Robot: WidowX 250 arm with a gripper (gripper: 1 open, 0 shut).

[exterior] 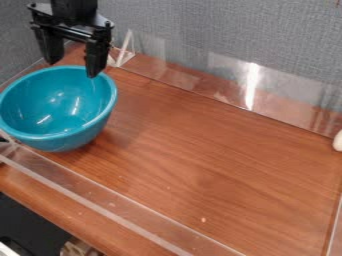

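My black gripper (70,52) hangs open at the top left, its two fingers apart, over the far rim of a teal bowl (59,122). The large bowl stands upright at the left side of the wooden table. I see nothing between the fingers.
Clear low walls (249,92) edge the table along the back and front. A small white object (337,142) is at the right edge. The middle and right of the table are bare. A grey textured wall stands behind.
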